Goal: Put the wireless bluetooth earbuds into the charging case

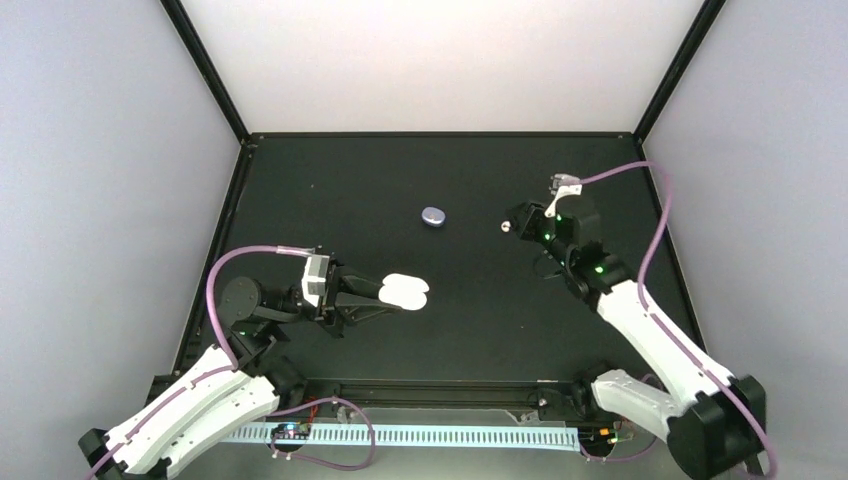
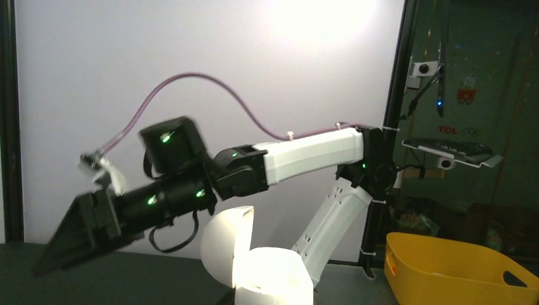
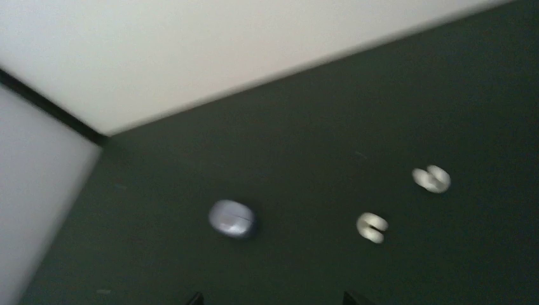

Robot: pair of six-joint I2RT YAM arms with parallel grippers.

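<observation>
The white charging case [image 1: 404, 291] is held with its lid up by my left gripper [image 1: 382, 295]; in the left wrist view the open case [image 2: 273, 273] fills the bottom centre. My right gripper [image 1: 515, 220] is over the mat at right, turned downward. In the right wrist view two white earbuds [image 3: 431, 180] lie apart on the dark mat, blurred; one small white piece [image 1: 506, 226] shows beside the right gripper in the top view. Only the tips of the right gripper's fingers show at the bottom edge of its view, apart.
A small lavender oval object [image 1: 433, 216] lies on the black mat [image 1: 450, 340] at back centre. Walls bound the mat. A yellow basket [image 2: 457, 267] stands outside, seen in the left wrist view. The mat's middle and back are clear except for the lavender object and the earbuds.
</observation>
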